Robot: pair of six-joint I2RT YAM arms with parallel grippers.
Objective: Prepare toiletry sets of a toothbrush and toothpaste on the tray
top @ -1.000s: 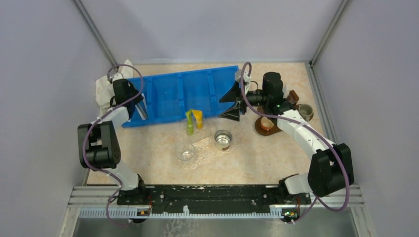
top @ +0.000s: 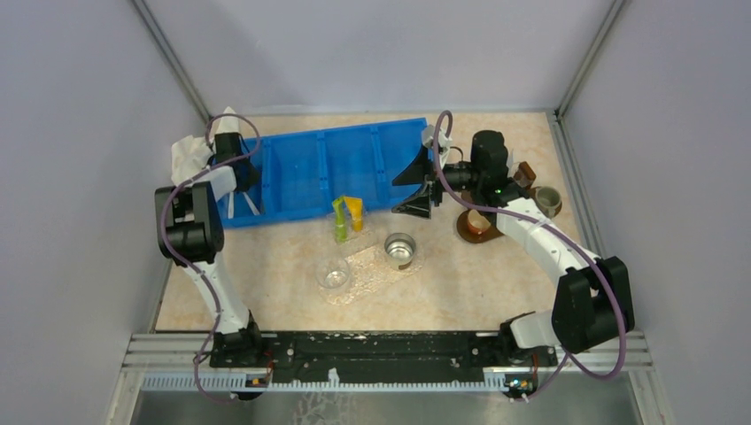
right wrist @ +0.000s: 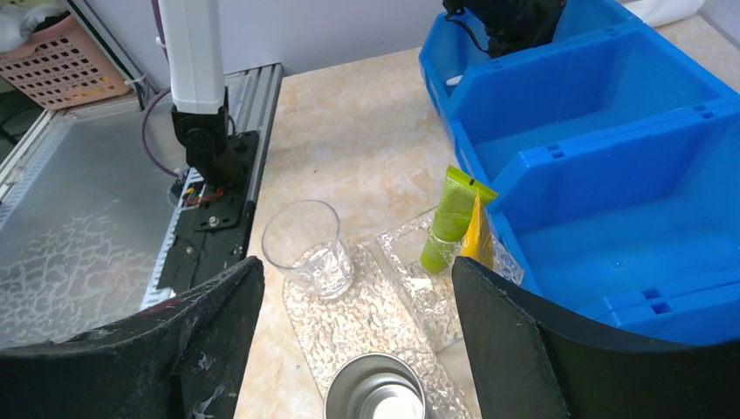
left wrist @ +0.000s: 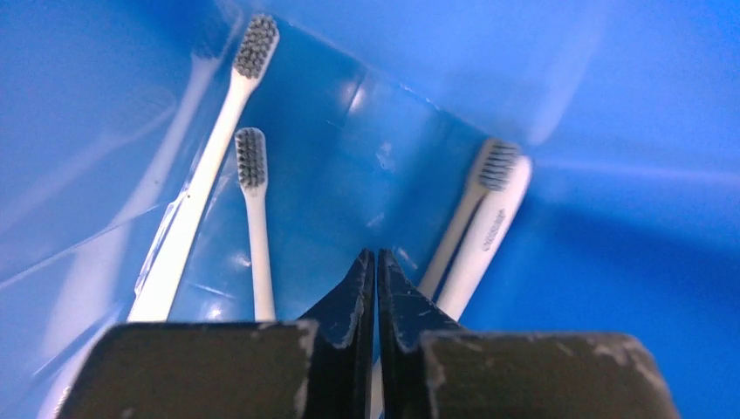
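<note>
My left gripper is down in the leftmost compartment of the blue bin (top: 294,212), fingertips together; whether anything is between them is hard to tell. White toothbrushes (left wrist: 257,236) lie in that compartment, some at left and others (left wrist: 484,227) at right, one passing behind the fingertips. My right gripper (top: 412,190) hangs open near the bin's right end. A green toothpaste tube (right wrist: 454,209) and a yellow tube (top: 354,211) stand in a clear holder between a textured clear tray (top: 372,279) and the bin.
A glass (top: 334,276) and a steel cup (top: 399,251) stand front centre. Wooden dishes and mugs (top: 547,199) are at right, white cloth (top: 186,159) at the back left. The front table is mostly clear.
The left arm has shifted right and toward the back, its gripper moving within the left compartment. The right arm looks unchanged.
</note>
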